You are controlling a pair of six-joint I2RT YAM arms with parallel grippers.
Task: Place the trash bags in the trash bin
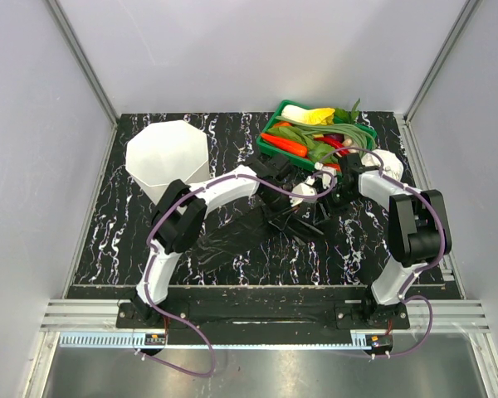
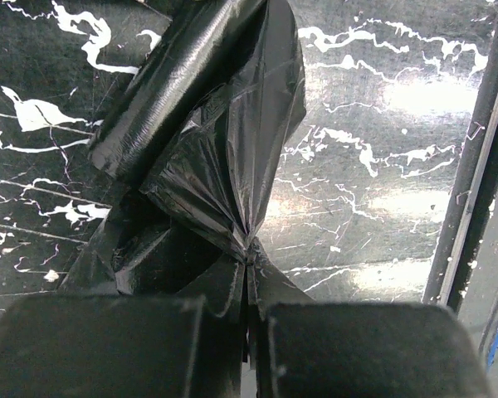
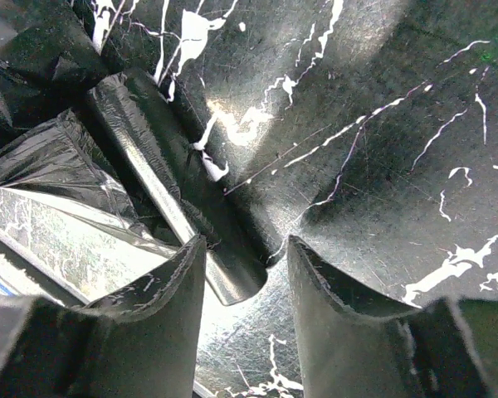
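Note:
A black trash bag point(image 1: 232, 240) lies crumpled on the marble table between my arms. In the left wrist view my left gripper is shut on gathered black bag film point(image 2: 232, 166), beside a rolled bag point(image 2: 149, 99). In the right wrist view my right gripper is part open above the end of a black roll point(image 3: 166, 174), with crumpled film point(image 3: 41, 141) to its left. The white bin point(image 1: 166, 149) stands at the left of the table, behind the left arm.
A green crate point(image 1: 270, 145) of vegetables sits at the back right, close behind both grippers, with a white crumpled object point(image 1: 388, 162) beside it. The table's front edge runs below the bags. Bare table lies front right and far left.

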